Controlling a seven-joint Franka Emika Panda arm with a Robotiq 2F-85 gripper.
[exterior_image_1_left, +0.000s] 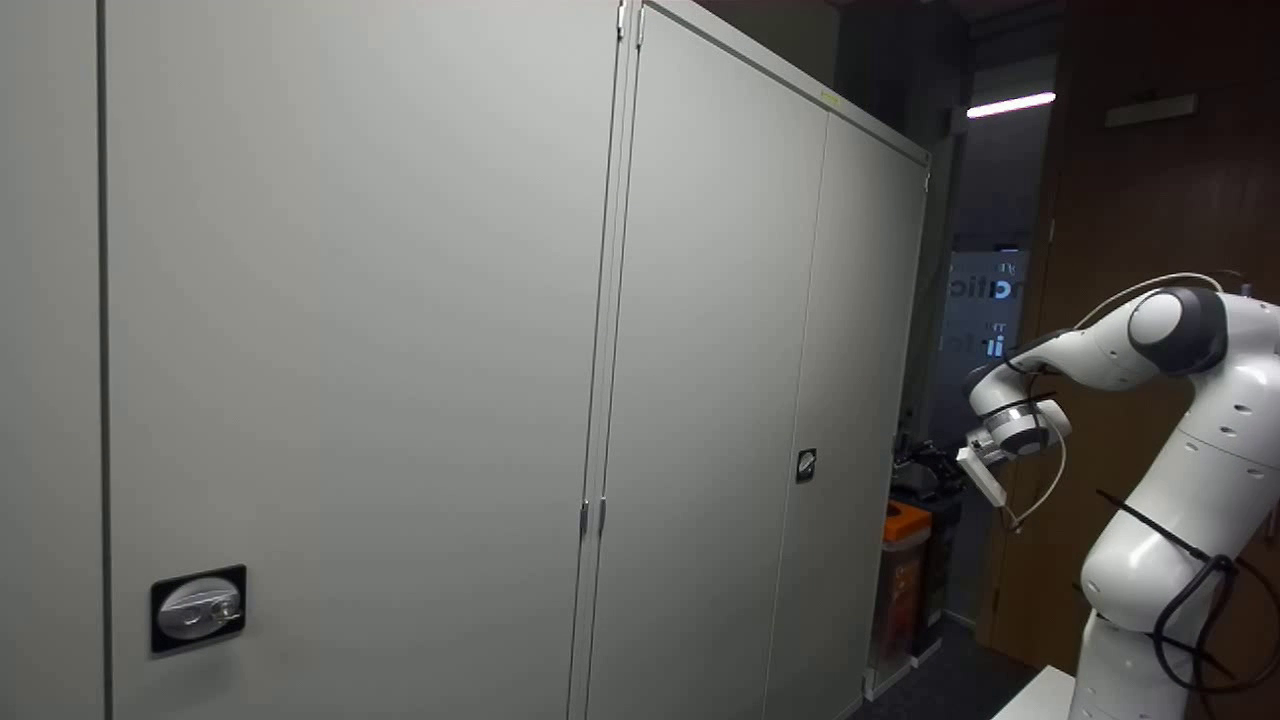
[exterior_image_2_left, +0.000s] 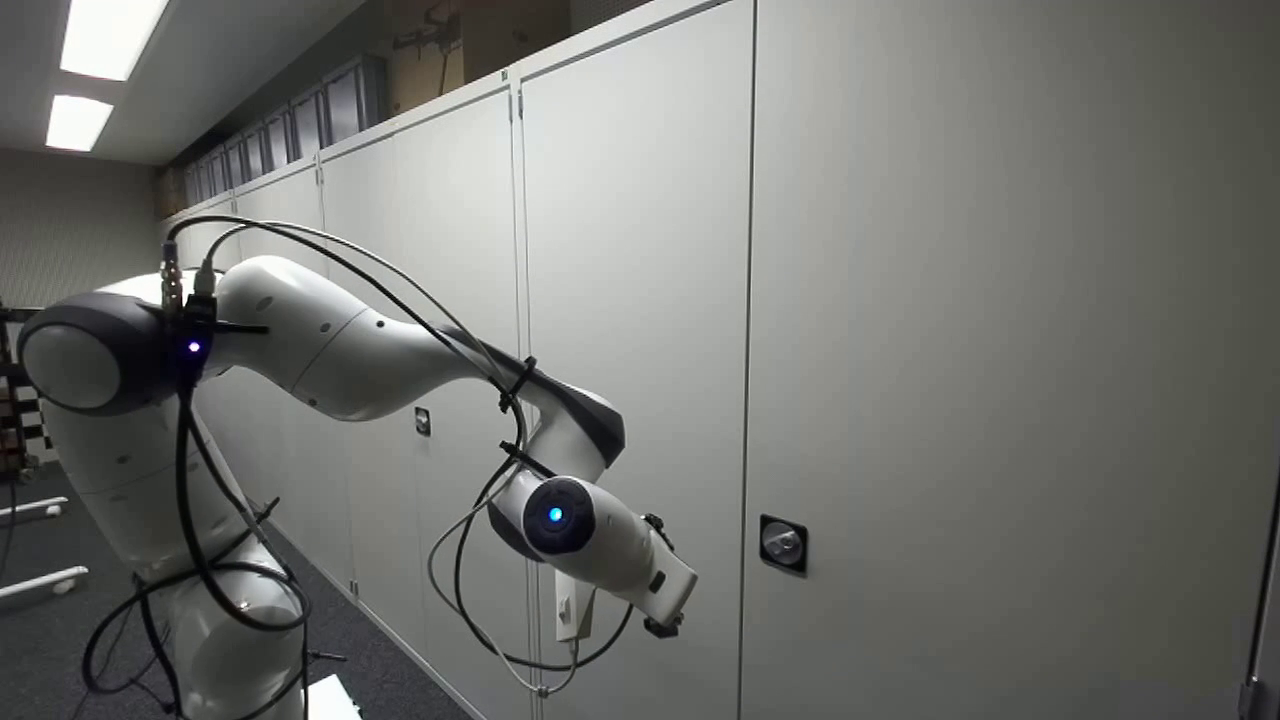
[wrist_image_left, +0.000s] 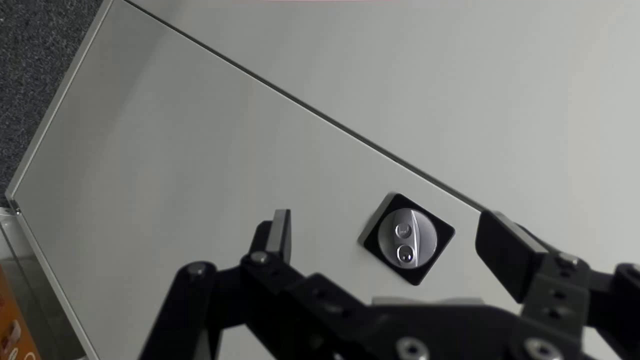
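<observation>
A round silver turn-latch (wrist_image_left: 408, 238) on a square black plate is set in a grey cabinet door (wrist_image_left: 198, 156), close beside the door seam. In the wrist view it shows between the fingers of my gripper, nearer the right one. The gripper stands open and holds nothing. Exterior view 1 shows the same latch (exterior_image_1_left: 806, 464) with my dark gripper (exterior_image_1_left: 926, 470) to its right, apart from it. In exterior view 2 the latch (exterior_image_2_left: 783, 544) is right of my hand (exterior_image_2_left: 630, 564); the fingers are mostly hidden there. Both doors at this seam look closed.
Another latch (exterior_image_1_left: 198, 608) sits on the nearer cabinet at the left. An orange-topped bin (exterior_image_1_left: 906, 522) stands by the cabinet's far end, below my gripper. Loose cables (exterior_image_2_left: 480, 600) hang around the wrist. The cabinet front is a flat wall before the arm.
</observation>
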